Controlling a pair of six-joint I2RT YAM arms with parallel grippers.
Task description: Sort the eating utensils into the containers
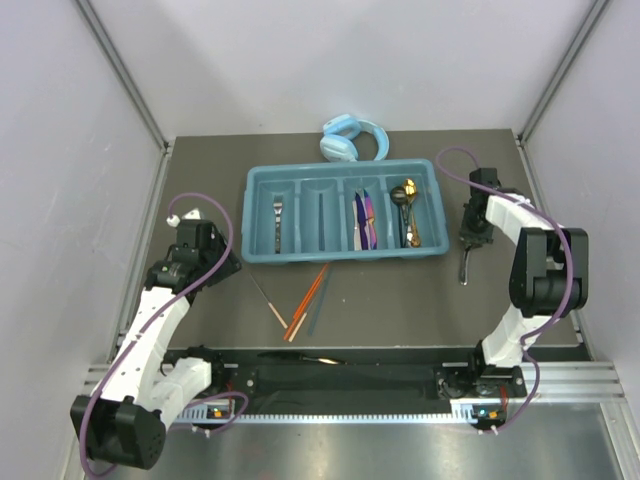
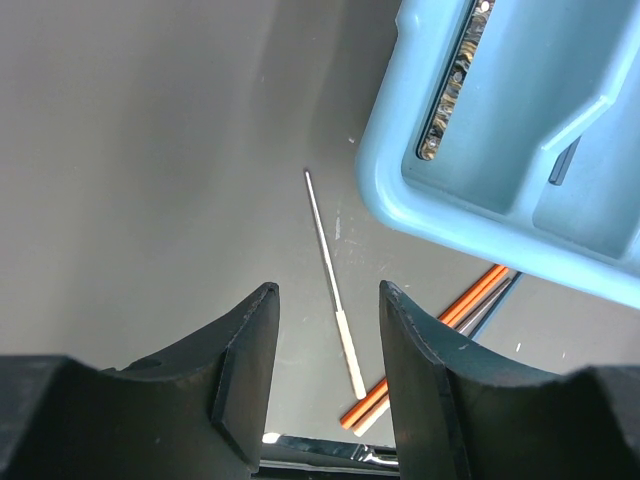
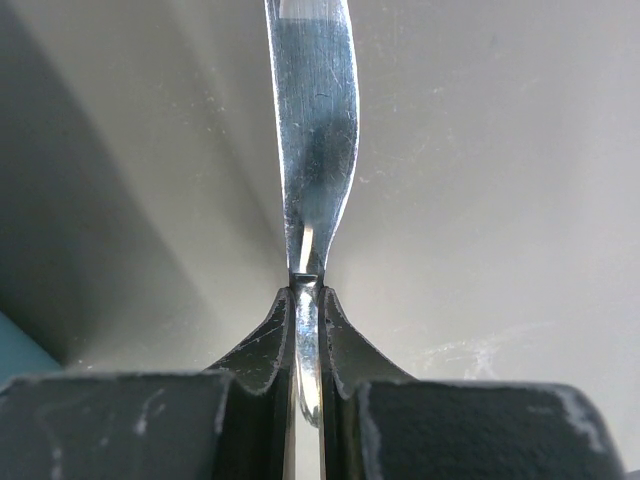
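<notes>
A blue tray with compartments holds a fork, knives and several spoons. My right gripper is shut on a silver knife at the tray's right, seen also in the top view. My left gripper stands open, with nothing held, left of the tray. Loose on the table lie a thin metal stick with a pale handle, orange chopsticks, a pale one and a dark blue one.
Blue headphones sit behind the tray. The table's front left and front right are fairly clear. A dark object lies at the front edge.
</notes>
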